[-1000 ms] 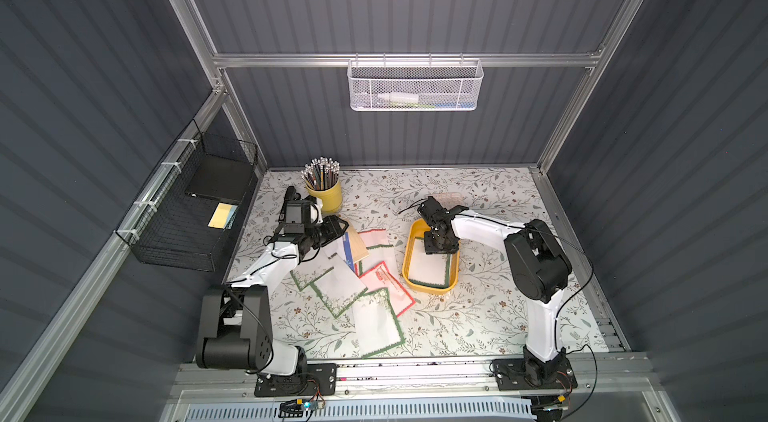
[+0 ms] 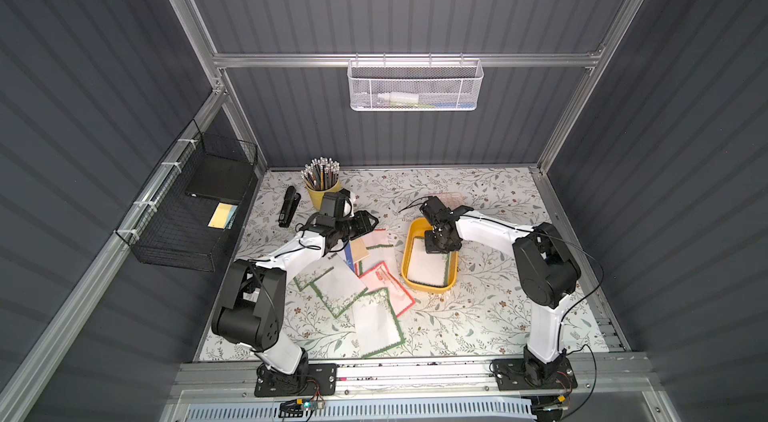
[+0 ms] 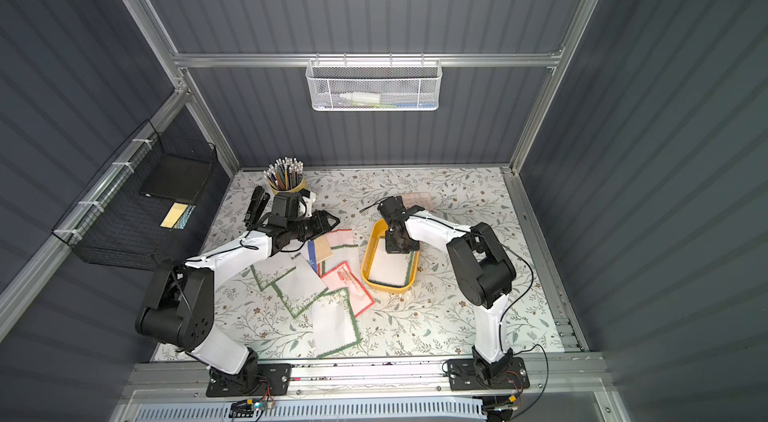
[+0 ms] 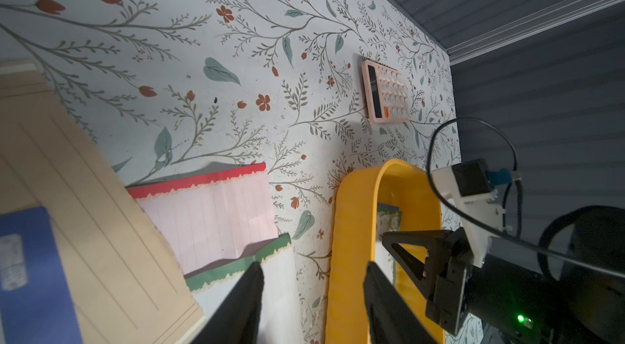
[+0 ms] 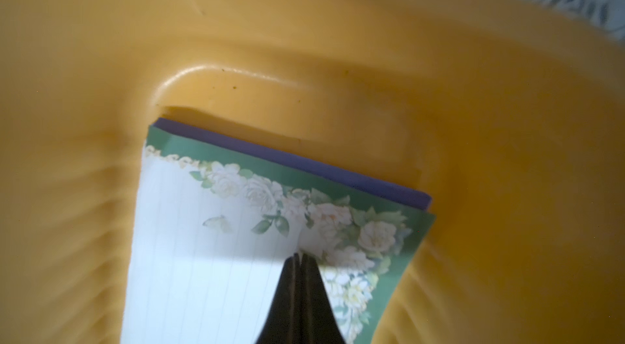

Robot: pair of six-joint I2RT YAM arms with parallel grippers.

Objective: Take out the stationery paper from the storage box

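Observation:
Inside the yellow storage box lies a stationery sheet with a green, rose-printed border, flat at the box's bottom. A purple edge of another sheet peeks out beneath it. My right gripper reaches into the box over the sheet's flowered corner; its fingertips are pressed together with no paper between them. To the left of the box, above loose sheets and clear of them, my left gripper stands open and empty, its fingers apart.
Several sheets lie spread left of the box, including a tan sheet with a blue-edged one. A pink calculator sits behind the box. A pencil cup and stapler stand at the back left. Table front right is clear.
My right gripper has gone from open to shut, and the green-bordered sheet has shifted slightly, baring more purple along its top edge. Its fingers came together at the sheet's flowered corner but missed the paper, which is still in the yellow storage box. My left gripper has moved right, toward the box, still open.

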